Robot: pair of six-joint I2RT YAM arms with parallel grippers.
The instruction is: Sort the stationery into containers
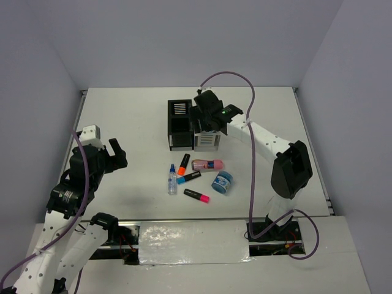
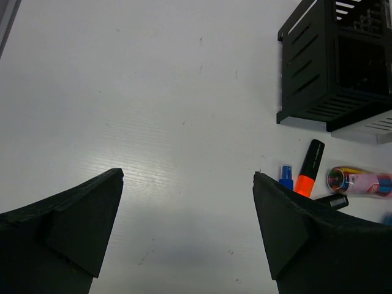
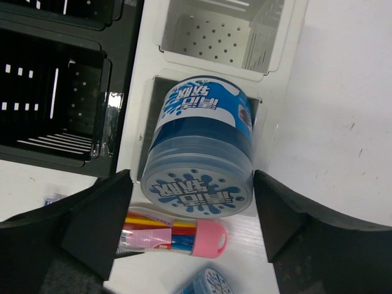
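A blue jar sits tilted in the front compartment of the white container, between the fingers of my right gripper, which hovers over it part open; whether they touch it I cannot tell. The black container stands left of it. My left gripper is open and empty at the table's left. In front of the containers lie a second blue jar, a pink pencil tube, orange, blue and pink highlighters, and a clear blue-capped bottle.
The white table is clear on the left and to the right behind the right arm. Grey walls surround the sides and back.
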